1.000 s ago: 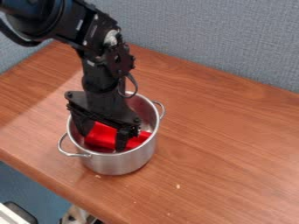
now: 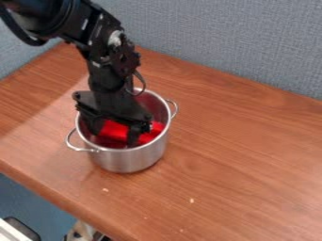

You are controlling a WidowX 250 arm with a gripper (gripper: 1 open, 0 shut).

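Observation:
A steel pot (image 2: 126, 157) with two side handles sits on the wooden table near its left front edge. Inside it lie red objects (image 2: 150, 133), partly hidden by my black gripper (image 2: 113, 126), which reaches down into the pot from above. Its fingertips are dark and overlap the red contents, so I cannot make out whether they grip anything.
The table (image 2: 239, 169) is bare to the right and behind the pot. A grey wall (image 2: 220, 42) stands at the back. The floor shows past the front left edge, with some dark and pale items low at the bottom.
The pot has shifted slightly up and to the right in the view, away from the front edge, and my gripper has risen a little with it.

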